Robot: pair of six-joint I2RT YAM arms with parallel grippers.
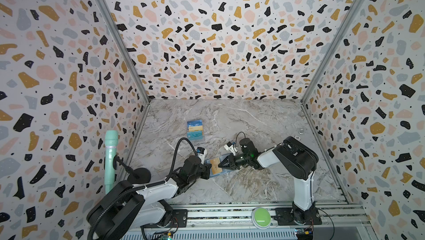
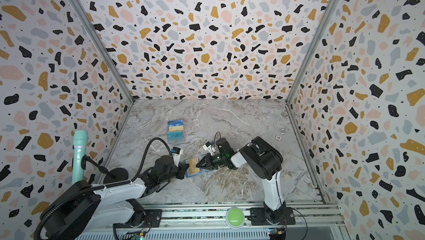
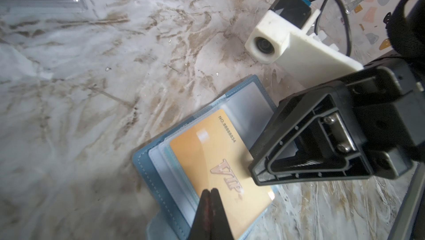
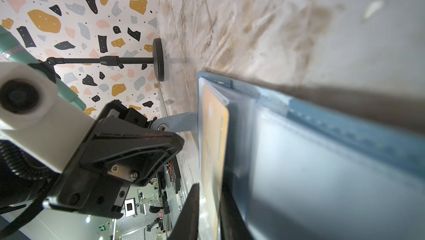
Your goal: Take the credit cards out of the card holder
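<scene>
The blue card holder [image 3: 152, 180] lies spread on the table, clear sleeves inside. A gold VIP card lies on its left part, and in the right wrist view that card's edge [image 4: 223, 133] stands up from the sleeves. My right gripper is part open, with the gold card's edge running between its fingertips. The left gripper is shut at the holder's left side, in front of the cards in its own view; nothing shows between its fingers. A blue strap [image 4: 179, 122] of the holder reaches behind it, and contact with it is hidden.
A clear box [image 1: 194, 137] holding several blue, gold and teal cards stands behind the left gripper. At the left is a mint-coloured object [image 1: 110, 160] on a black stand [image 1: 139, 175]. The table's back middle is free.
</scene>
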